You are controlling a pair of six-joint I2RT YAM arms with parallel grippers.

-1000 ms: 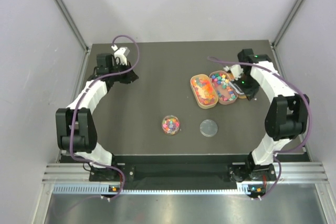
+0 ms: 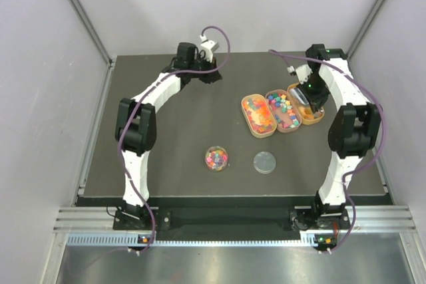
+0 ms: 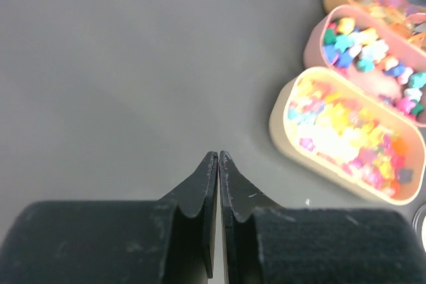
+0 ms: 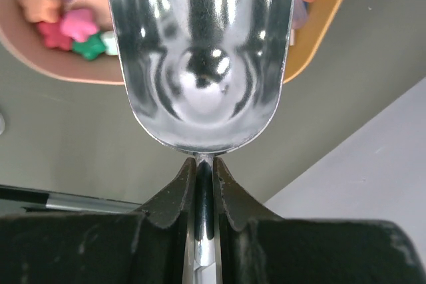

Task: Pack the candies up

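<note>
A shiny metal scoop (image 4: 206, 51) fills the upper right wrist view, its handle held between the fingers of my right gripper. In the top view this scoop hangs over the orange-yellow candy tub (image 2: 311, 116), rightmost of three. Beside it stand the pink tub with star candies (image 2: 284, 108) and the peach tub with bright gummies (image 2: 258, 115). A round clear jar (image 2: 216, 158) partly filled with colored candies sits nearer the front. My left gripper is shut above bare table, left of the tubs, nothing between its fingers.
A round clear lid (image 2: 264, 162) lies flat to the right of the jar. The tabletop (image 2: 180, 131) is open on the left and centre. A wall (image 2: 393, 64) rises close to the right arm.
The left arm has swung right toward the middle of the table. My right gripper, with the scoop, shifted a little farther away. Tubs, jar and lid stayed put.
</note>
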